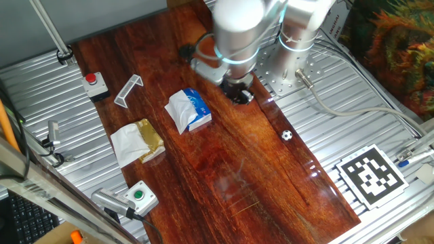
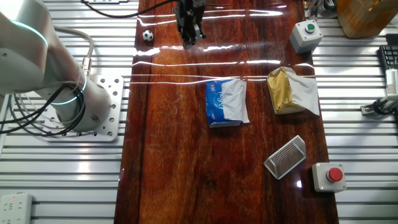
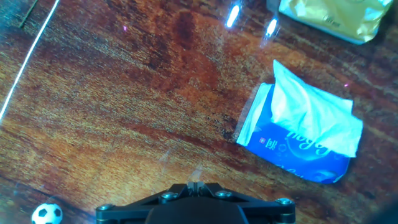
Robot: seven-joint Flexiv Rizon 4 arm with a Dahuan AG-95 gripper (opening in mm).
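Note:
My gripper (image 1: pixel 241 99) hangs above the wooden table near the robot base, pointing down. In the wrist view its fingertips (image 3: pixel 196 187) meet at the bottom centre, shut with nothing visible between them. A blue tissue pack (image 1: pixel 198 108) with a white sheet sticking out lies on the table, apart from the gripper. From the wrist it shows up to the right of the fingers. A gold tissue pack (image 2: pixel 281 90), also with a white tissue out, lies farther from the base. Near the table's base-side edge rests a small black-and-white ball (image 1: pixel 287 135), seen at lower left in the wrist view.
A grey grater-like piece (image 2: pixel 286 157) lies near the far edge, beside a red-button box (image 2: pixel 329 177). A green-button box (image 1: pixel 140 197) stands at the same edge. Outside the table lies a marker board (image 1: pixel 371 176). Much of the wooden surface (image 1: pixel 251 183) is clear.

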